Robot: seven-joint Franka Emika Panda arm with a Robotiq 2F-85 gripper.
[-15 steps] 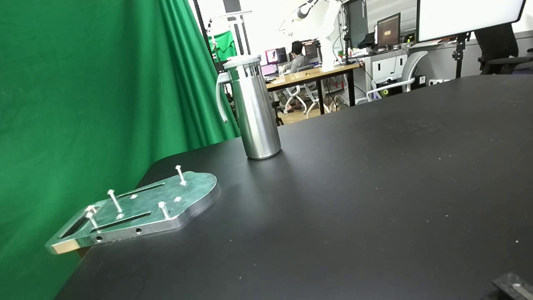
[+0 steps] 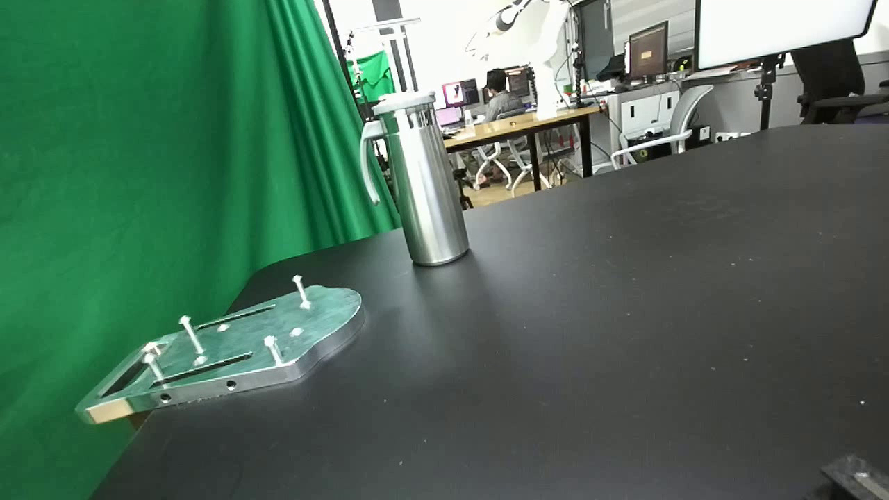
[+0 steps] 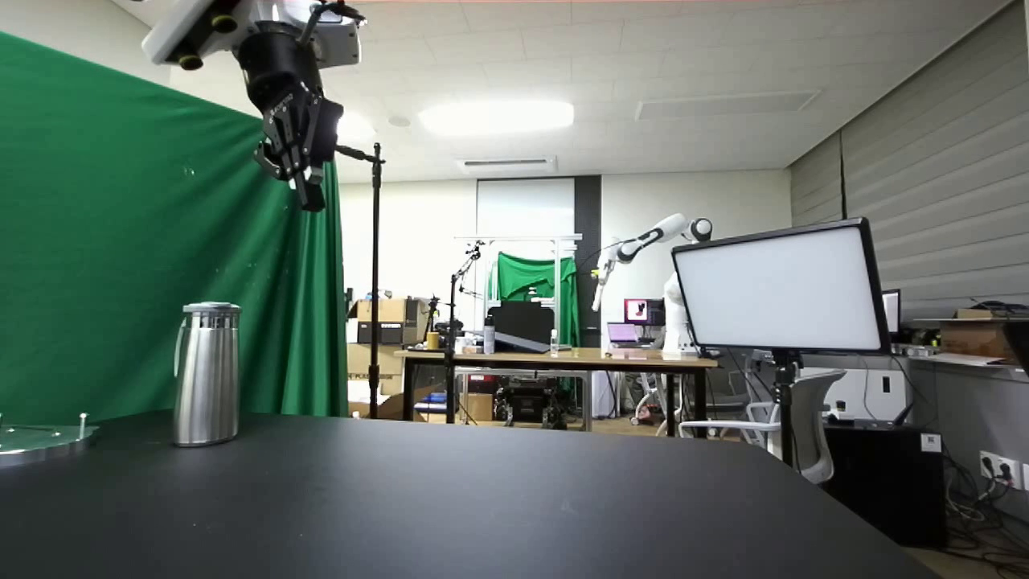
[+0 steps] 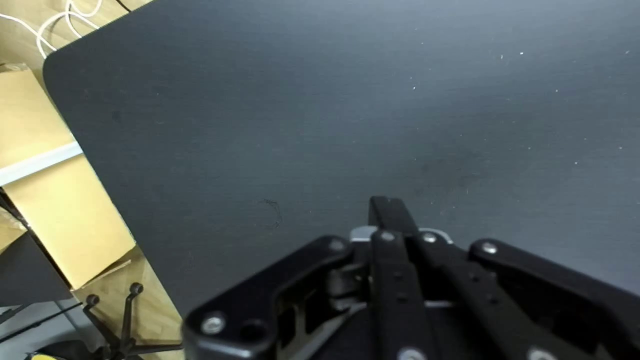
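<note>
A tall stainless steel pitcher (image 2: 431, 187) with a handle and a pale lid stands upright near the table's far edge, by the green curtain. The other exterior view shows the same pitcher (image 3: 207, 376) at the left of the table. High above the tabletop hangs my gripper (image 3: 306, 188), well clear of the pitcher. In the wrist view the gripper is shut, its fingers together and nothing showing between them. Only bare table lies beneath it there; the pitcher is out of that view.
A flat metal plate (image 2: 250, 337) with upright bolts lies at the table's left edge. Most of the black tabletop (image 2: 625, 333) is clear. The green curtain (image 2: 150, 150) hangs along the left side. A light panel (image 3: 781, 288) stands beyond the table at the right.
</note>
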